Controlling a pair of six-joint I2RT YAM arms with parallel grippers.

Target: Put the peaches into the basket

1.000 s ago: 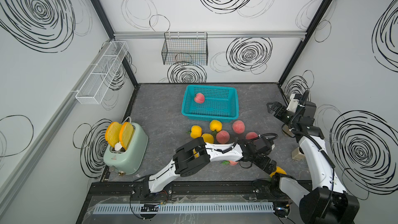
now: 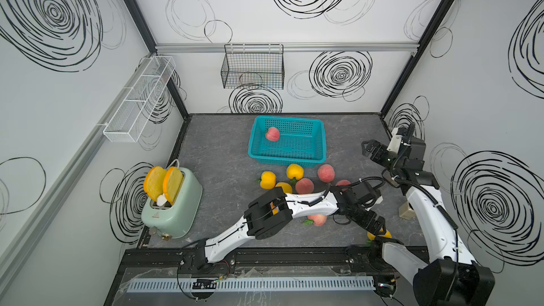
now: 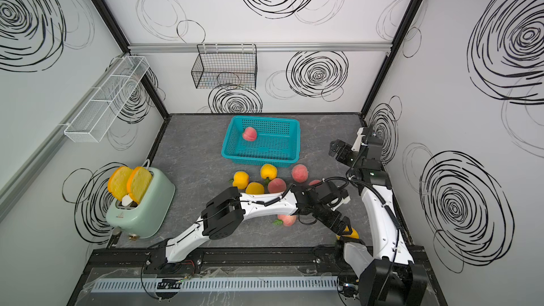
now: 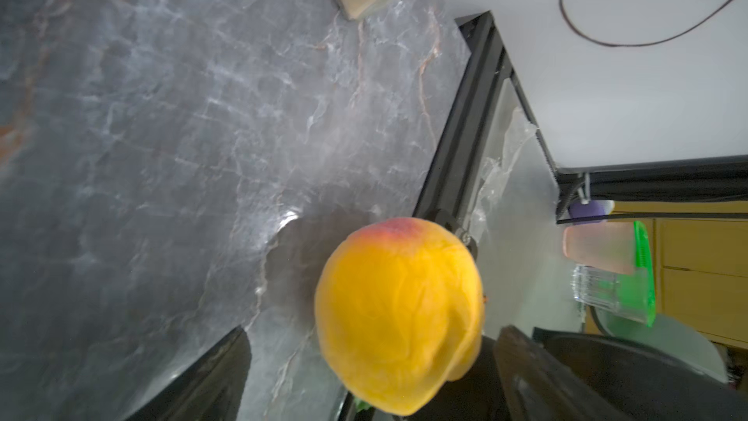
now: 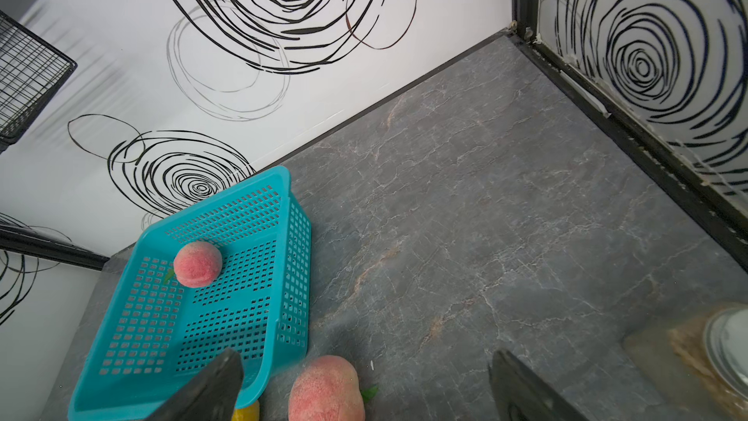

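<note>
The teal basket (image 2: 283, 161) stands at the back of the table with one pink peach (image 2: 272, 133) inside. Outside it lie more pink peaches, among them one (image 2: 325, 172) near its front right corner and another (image 2: 304, 186) in the middle. My left gripper is open at the front right, with a yellow, red-topped peach (image 4: 399, 296) in view between its spread fingers; whether they touch it I cannot tell. My right gripper is open and empty, right of the basket; a pink peach (image 5: 327, 390) shows beyond it in the right wrist view.
Several yellow fruits, such as one (image 2: 268, 180) in front of the basket, share the table. A green toaster (image 2: 172, 204) occupies the left side. At the right, a small box (image 2: 405, 210) sits by the right arm. The back right tabletop is free.
My left arm has shifted a little to the right and toward the front, so its gripper now overlaps the yellow peach there. The right arm has barely moved.
</note>
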